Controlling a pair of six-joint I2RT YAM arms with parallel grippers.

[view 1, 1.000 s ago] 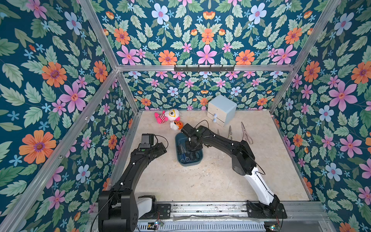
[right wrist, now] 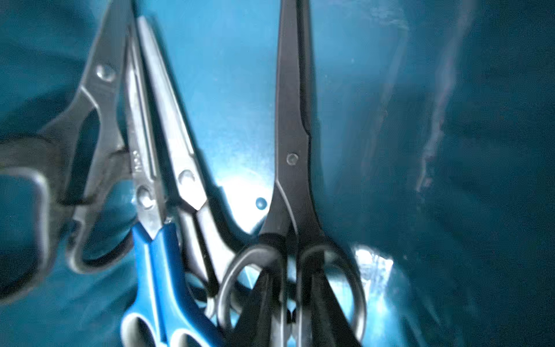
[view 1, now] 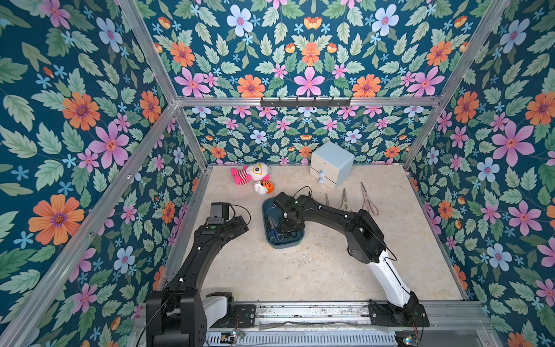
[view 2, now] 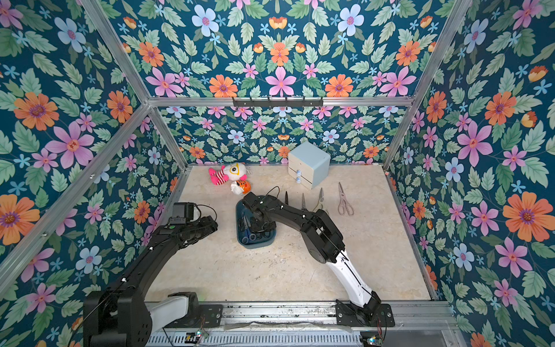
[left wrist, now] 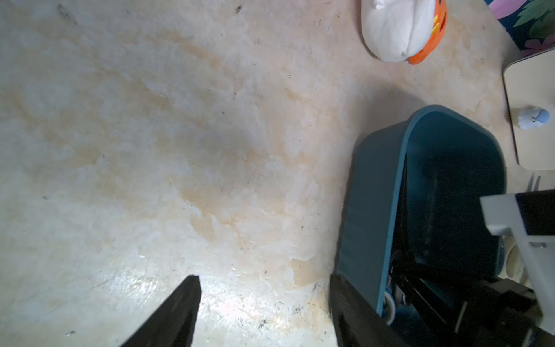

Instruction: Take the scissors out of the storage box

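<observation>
The blue storage box (view 1: 271,240) holds several scissors. In the right wrist view black scissors (right wrist: 292,173) lie upright along the frame, with my right gripper down at their handle rings, fingertips close together; whether they grip is unclear. Left of these lie blue-handled scissors (right wrist: 173,295), silver scissors (right wrist: 179,150) and dark metal scissors (right wrist: 63,144). My left gripper is open over bare table, left of the box, with nothing between its fingers.
A plush toy (view 1: 257,172) and a small drawer cabinet (view 1: 338,162) stand at the back. Several loose scissors, including pink-handled ones (view 1: 370,205), lie right of the box. The table's front and left middle are clear.
My right gripper has moved slightly down and toward the front within the box. The left arm has shifted very slightly.
</observation>
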